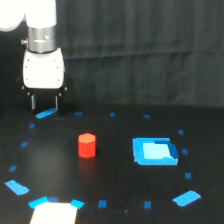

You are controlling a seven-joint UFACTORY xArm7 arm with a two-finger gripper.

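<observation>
My gripper (44, 104), white above with dark fingertips, hangs at the far left of the table. Its two fingers stand apart, and nothing shows between them. A red block (87, 146) with a six-sided outline rests on the black table, nearer the camera and to the right of the gripper. Farther right lies a blue item (138, 147) with a pale middle; whether it is a shallow tray or a flat piece is hard to tell.
Small blue marks dot the black table (115, 185). Larger blue strips lie at left front (16, 187) and right front (186, 198). A pale object (54, 214) is cut off by the bottom edge. Between the red block and the blue item the table is clear.
</observation>
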